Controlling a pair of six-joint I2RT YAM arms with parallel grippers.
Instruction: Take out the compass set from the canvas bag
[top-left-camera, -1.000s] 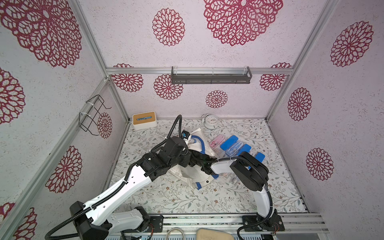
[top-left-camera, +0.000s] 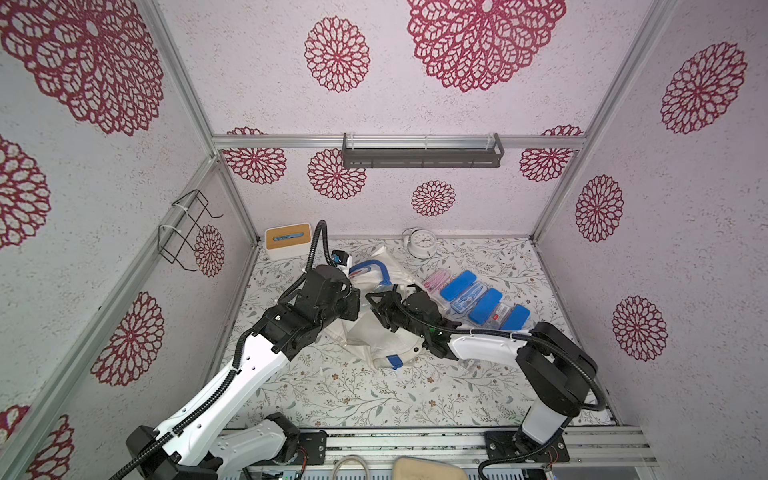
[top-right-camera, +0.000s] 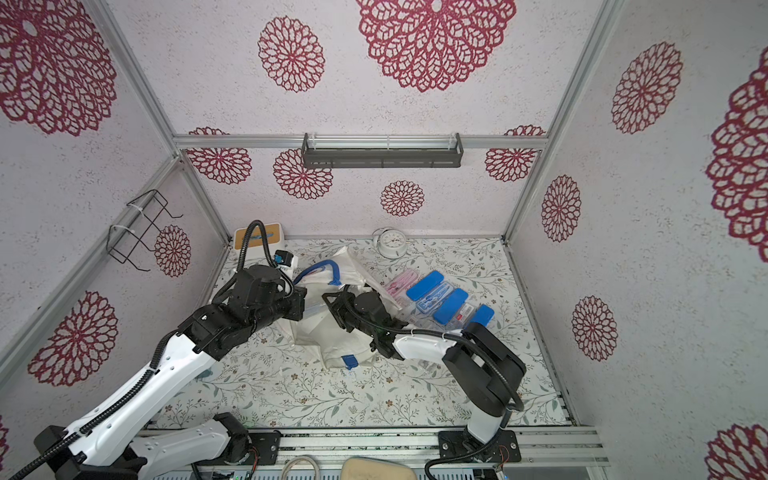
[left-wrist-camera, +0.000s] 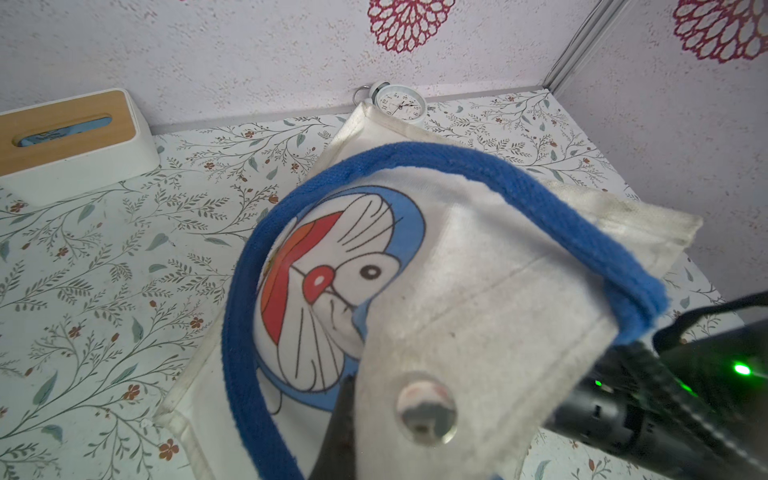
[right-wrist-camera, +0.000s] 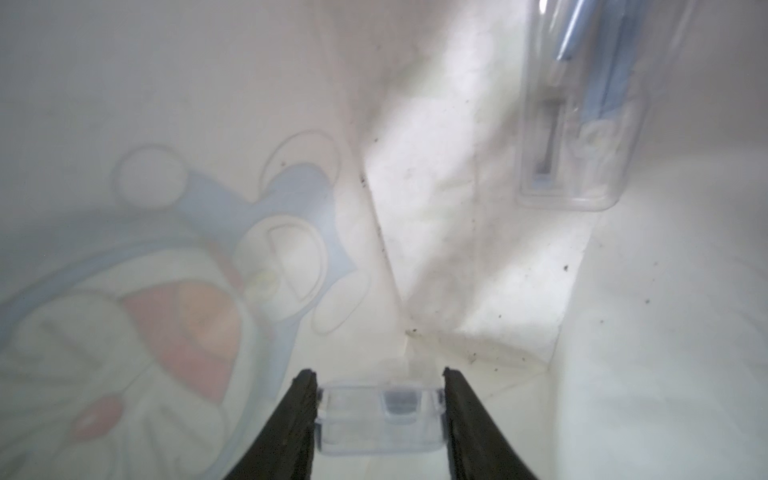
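Note:
The white canvas bag (top-right-camera: 320, 328) with blue handle and cartoon face lies mid-table. In the left wrist view its edge (left-wrist-camera: 472, 344) covers most of my left gripper (top-left-camera: 349, 305), which is shut. My right gripper (top-left-camera: 382, 297) is over the bag's opening. In the right wrist view its fingers stand part open around a clear plastic case (right-wrist-camera: 380, 420); whether they grip it is unclear. A clear case with blue items (right-wrist-camera: 580, 104) lies inside the bag.
Several blue and pink cases (top-right-camera: 452, 305) lie right of the bag. A clock (top-left-camera: 422, 242) and a box (top-left-camera: 289, 248) stand at the back. The front table is clear.
My left gripper has moved left, drawing further from the centre. The right arm has shifted, its elbow lower and to the right, and the bag's top has moved left.

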